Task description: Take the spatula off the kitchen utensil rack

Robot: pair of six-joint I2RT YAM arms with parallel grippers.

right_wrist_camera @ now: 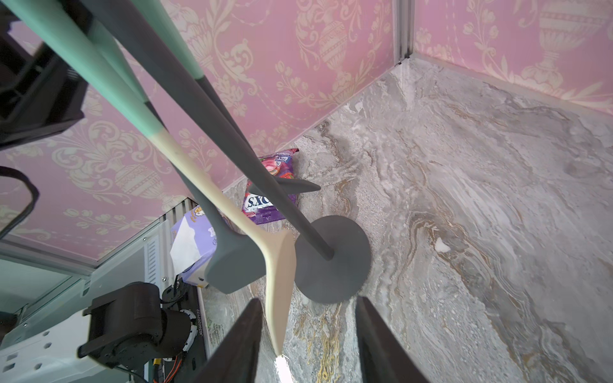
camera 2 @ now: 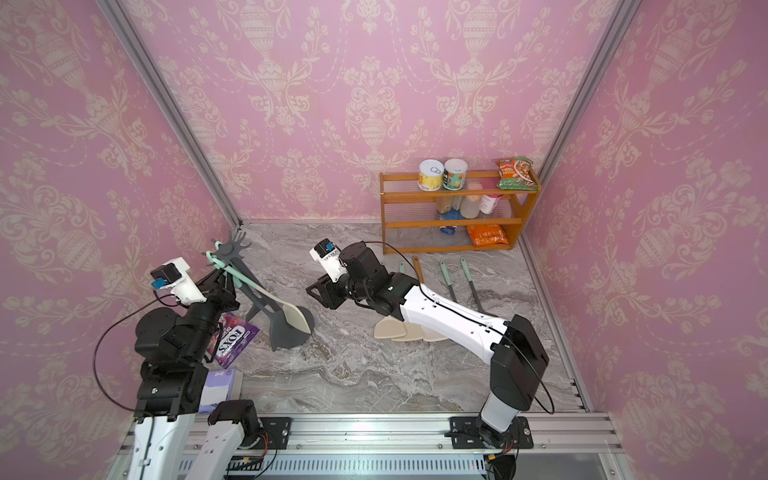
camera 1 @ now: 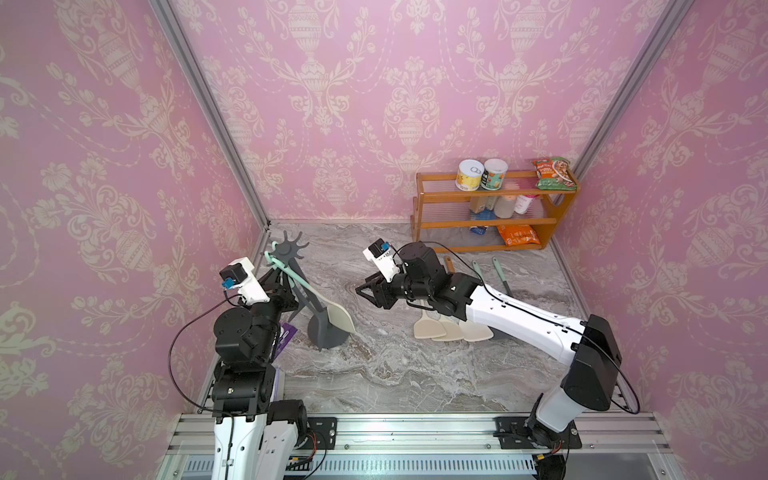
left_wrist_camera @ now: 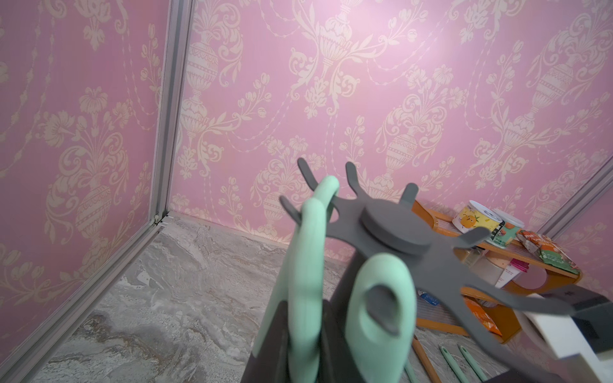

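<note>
My left gripper is shut on a green handle (left_wrist_camera: pixel 305 274) beside the dark grey utensil rack (left_wrist_camera: pixel 397 224). The held handle's top still reaches one of the rack's hooks. A second green handle (left_wrist_camera: pixel 386 306) hangs just right of it. In the right wrist view a cream-bladed utensil (right_wrist_camera: pixel 279 268) and a dark grey spatula (right_wrist_camera: pixel 236 255) hang by the rack, whose round base (right_wrist_camera: pixel 341 274) sits on the table, its pole leaning. Which blade belongs to the held handle I cannot tell for sure. My right gripper stands open and empty, apart from the rack.
Several cream spatulas (camera 1: pixel 450 329) lie on the table under my right arm. A wooden shelf (camera 1: pixel 484 225) with cans and packets stands at the back right. A purple packet (camera 2: pixel 232 340) lies beside the left arm. Bare marble shows between the arms.
</note>
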